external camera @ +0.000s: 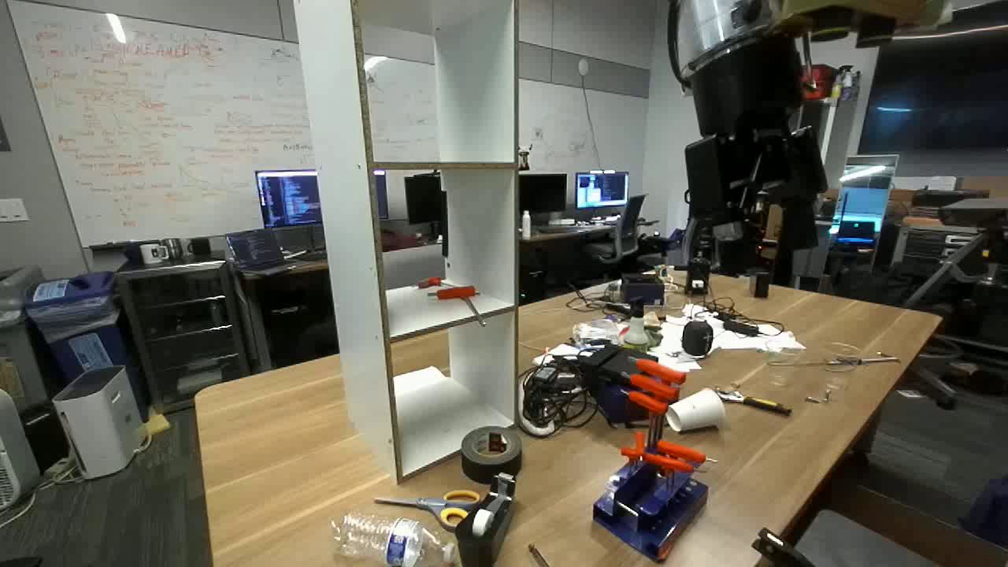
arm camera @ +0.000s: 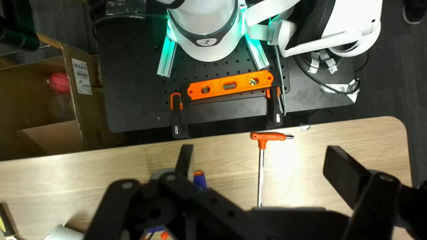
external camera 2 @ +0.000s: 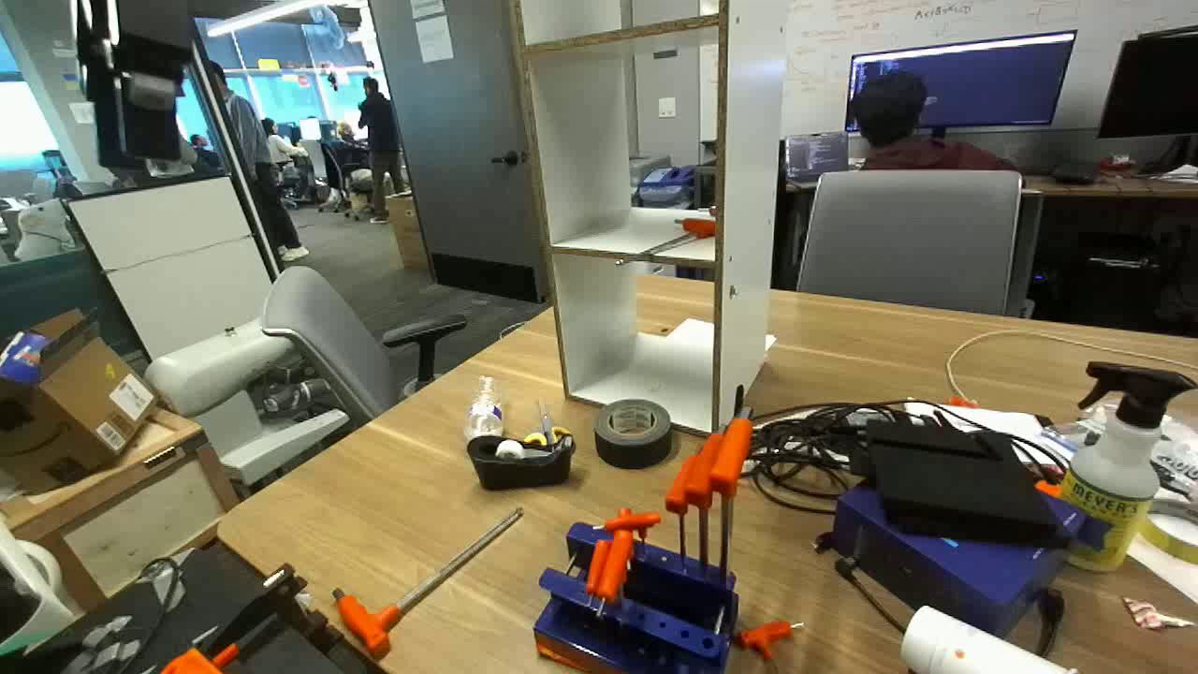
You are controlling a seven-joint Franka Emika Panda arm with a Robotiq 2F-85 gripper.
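Note:
In the wrist view my gripper is open high over the table edge, nothing between its fingers. Below it lies a T-handle hex key (arm camera: 261,172) with an orange handle; the same key (external camera 2: 432,584) shows at the table's near left in exterior view 2. A blue hex-key stand (external camera 2: 640,612) holds several orange-handled keys upright. One small orange key (external camera 2: 767,637) lies beside the stand. On the white shelf unit's middle board (external camera: 416,320) rest orange-handled tools (external camera: 455,293). My gripper (external camera: 751,231) hangs at upper right in exterior view 1, well clear of everything.
Black tape roll (external camera: 491,453), tape dispenser (external camera: 487,529), scissors (external camera: 444,505) and a plastic bottle (external camera: 387,540) sit before the shelf. Cables (external camera: 557,397), a white cup (external camera: 696,411) and a spray bottle (external camera 2: 1112,472) crowd the other side. Bare tabletop (external camera 2: 371,494) lies at the left.

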